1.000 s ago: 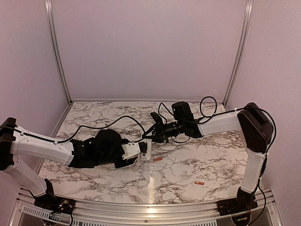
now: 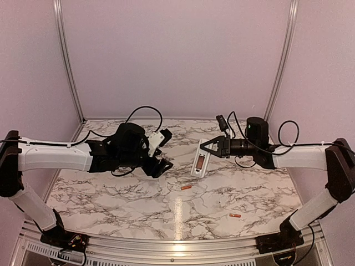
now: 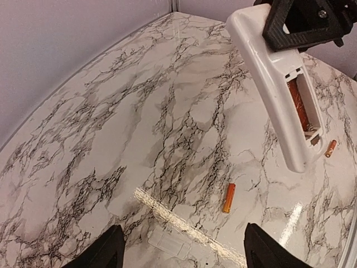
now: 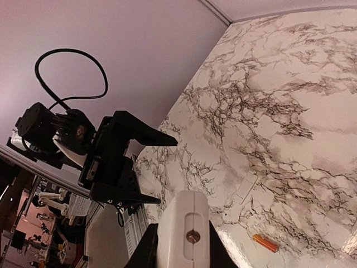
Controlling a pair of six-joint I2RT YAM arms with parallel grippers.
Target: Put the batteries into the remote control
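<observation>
The white remote (image 2: 199, 158) (image 3: 268, 84) (image 4: 183, 234) is held upright-tilted above the table by my right gripper (image 2: 213, 148), shut on its top end; its open compartment shows an orange-brown interior. My left gripper (image 2: 162, 165) hangs open to the left of the remote, nothing between its fingers. One orange battery (image 2: 186, 187) (image 3: 228, 197) (image 4: 265, 242) lies on the table below the remote. A second orange battery (image 2: 235, 215) (image 3: 330, 148) lies nearer the front right.
A pale, flat piece (image 3: 169, 242) (image 4: 245, 187), probably a cover, lies on the marble table (image 2: 127, 205) near the left gripper. Walls bound the back and sides. Most of the table is clear.
My right gripper has moved right and up with the remote. My left gripper has risen away from it, to the upper right of where it was.
</observation>
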